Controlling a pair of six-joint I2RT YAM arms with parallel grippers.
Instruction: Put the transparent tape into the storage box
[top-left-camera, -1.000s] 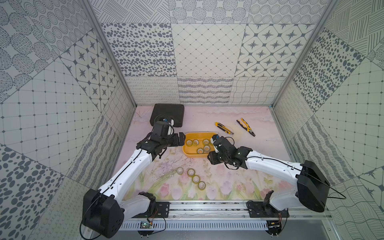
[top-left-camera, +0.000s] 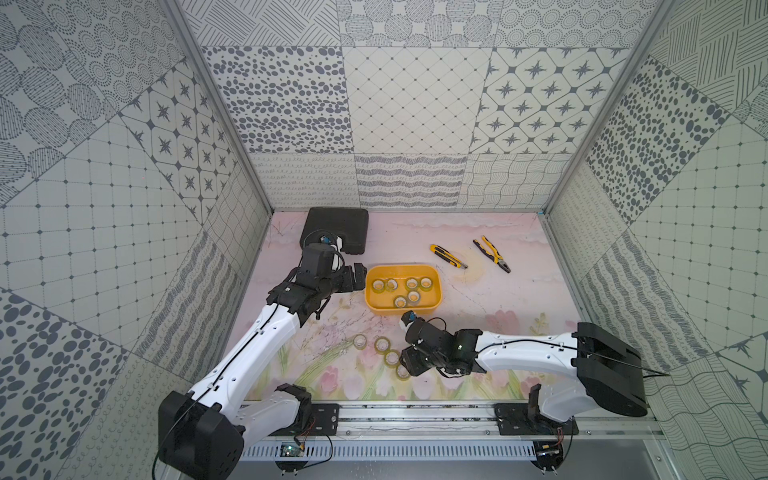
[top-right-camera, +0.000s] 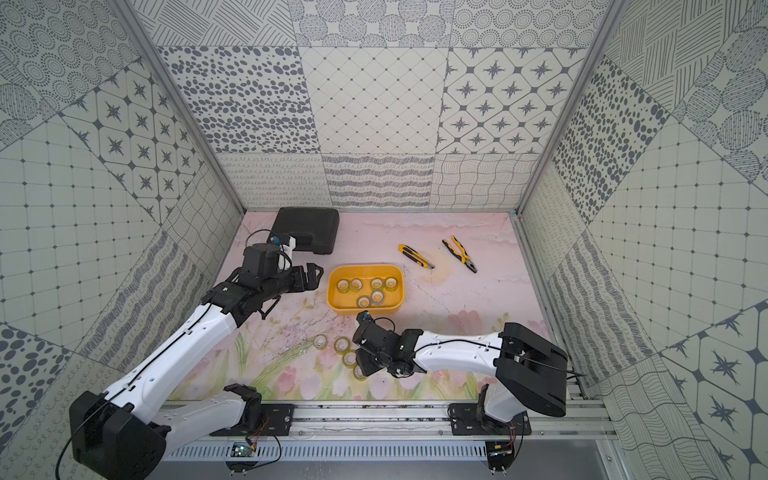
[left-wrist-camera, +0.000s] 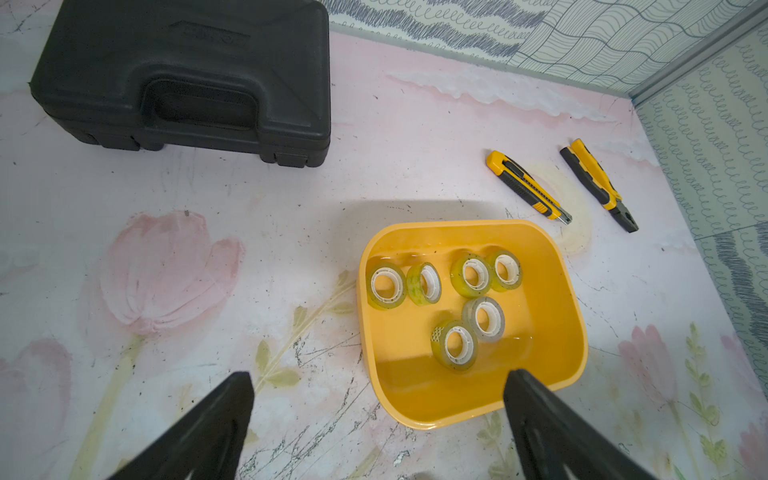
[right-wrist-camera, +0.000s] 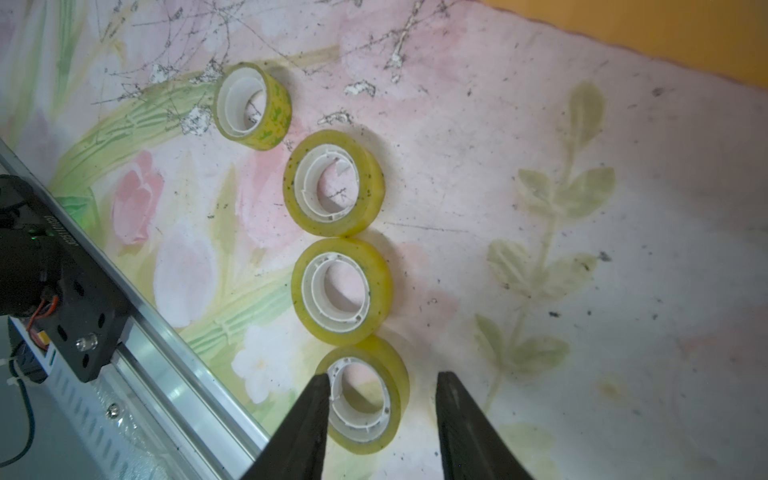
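Note:
The yellow storage box (left-wrist-camera: 472, 409) stands mid-table with several rolls of transparent tape in it. Outside it, several more rolls form a slanting row; the nearest roll (right-wrist-camera: 361, 397) touches a second roll (right-wrist-camera: 342, 291), which touches a third roll (right-wrist-camera: 333, 182). A smaller, separate roll (right-wrist-camera: 251, 105) lies at the far end. My right gripper is open above the nearest roll, one finger overlapping it in the right wrist view, with nothing gripped. My left gripper stands open and empty left of the box, its fingers wide apart.
A black case (left-wrist-camera: 192, 72) lies at the back left. A yellow cutter (left-wrist-camera: 528, 185) and pliers (left-wrist-camera: 598, 185) lie behind the box on the right. Table right of the tape row is clear. A metal rail (right-wrist-camera: 160, 336) borders the front edge.
My right gripper has moved from beside the box toward the front edge and left, to the nearest tape roll. The left arm has drawn back slightly left. The rolls have stayed put.

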